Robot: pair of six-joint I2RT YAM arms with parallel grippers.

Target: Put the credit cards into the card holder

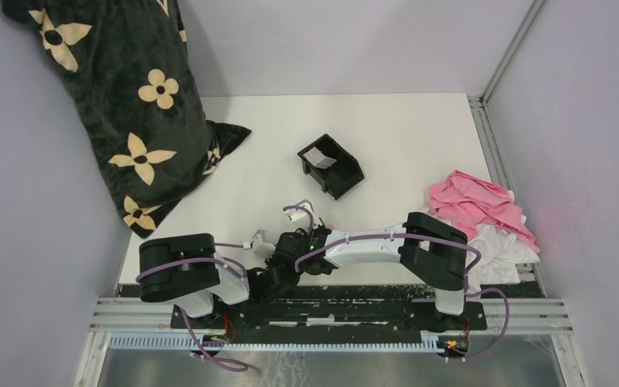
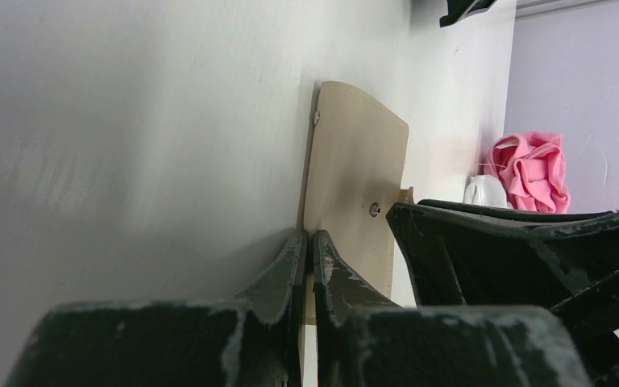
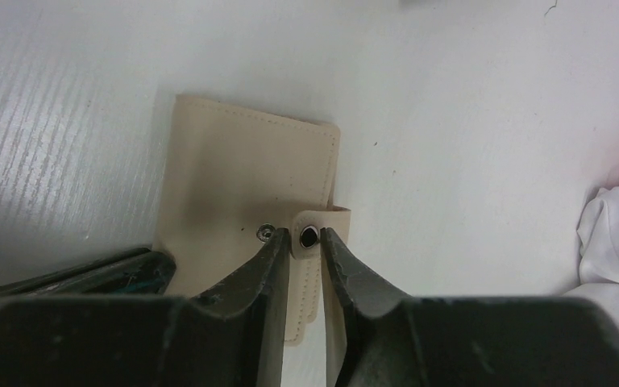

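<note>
A beige card holder [image 2: 356, 161] with snap buttons lies on the white table. In the left wrist view my left gripper is shut on its near edge. In the right wrist view the holder [image 3: 226, 161] has its snap tab between the fingertips of my right gripper, which stand a little apart at the tab; whether they grip it I cannot tell. In the top view both grippers crowd together at the front of the table and hide the holder. No cards can be made out in the holder.
A black box [image 1: 342, 173] with pale cards [image 1: 319, 157] inside stands at the middle of the table. A dark flowered cloth [image 1: 129, 105] covers the left side; pink cloth [image 1: 475, 201] and white cloth [image 1: 496, 258] lie at the right. The back of the table is clear.
</note>
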